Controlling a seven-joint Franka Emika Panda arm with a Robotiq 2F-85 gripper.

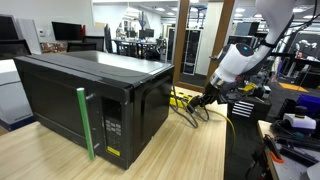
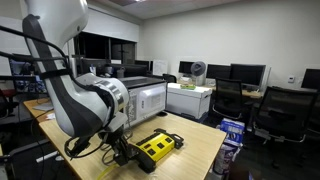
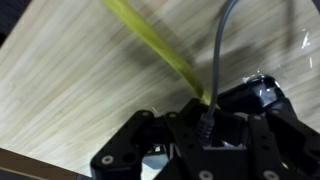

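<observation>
My gripper is shut, low over the wooden table. A thin grey cable (image 3: pixel 217 55) runs down to its fingertips in the wrist view and crosses in front of them; whether it is pinched there I cannot tell. Beside it a yellow cable (image 3: pixel 155 42) also reaches the fingertips. In exterior view 1 the gripper (image 1: pixel 200 101) is at the table's far right, with dark cable loops (image 1: pixel 190 118) around and below it. Exterior view 2 shows the gripper (image 2: pixel 123 156) just left of a yellow and black device (image 2: pixel 158 146).
A large black microwave (image 1: pixel 100 104) with a green strip (image 1: pixel 86 124) fills the left of the table. The bare wood (image 1: pixel 185 155) in front of it is clear. A yellow cable (image 1: pixel 233 135) trails near the table's right side.
</observation>
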